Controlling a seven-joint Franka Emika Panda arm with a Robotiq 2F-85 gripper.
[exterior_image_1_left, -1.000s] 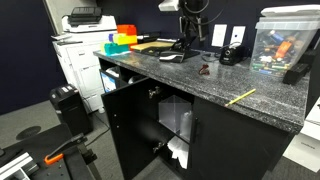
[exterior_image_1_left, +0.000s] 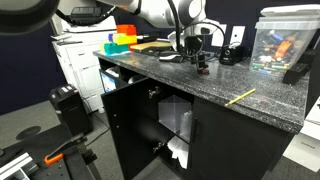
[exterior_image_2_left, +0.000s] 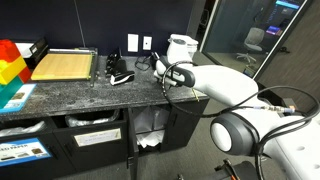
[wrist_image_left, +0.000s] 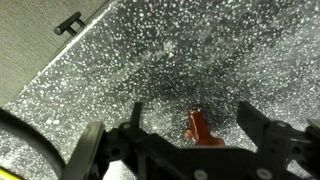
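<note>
A small reddish-brown object (wrist_image_left: 202, 130) rests on the speckled dark counter (wrist_image_left: 190, 60). In the wrist view it shows between the finger sides of my gripper, its lower end hidden behind the gripper body. The fingers stand wide apart and nothing is clamped in them. From exterior view 1, the gripper (exterior_image_1_left: 202, 68) points down low over the counter, largely covering the small object. Whether the fingertips touch the counter cannot be told.
A yellow stick (exterior_image_1_left: 241, 97) lies near the counter's front edge. Behind stands a clear bin (exterior_image_1_left: 281, 45) of mixed items. Coloured blocks (exterior_image_1_left: 122, 38) and a wooden board (exterior_image_2_left: 62, 65) sit at the far left. One cabinet door (exterior_image_1_left: 137, 122) hangs open below.
The arm has come down and slightly right in exterior view 1, from above the counter to the spot of the small reddish object. That object was visible on the counter before.
</note>
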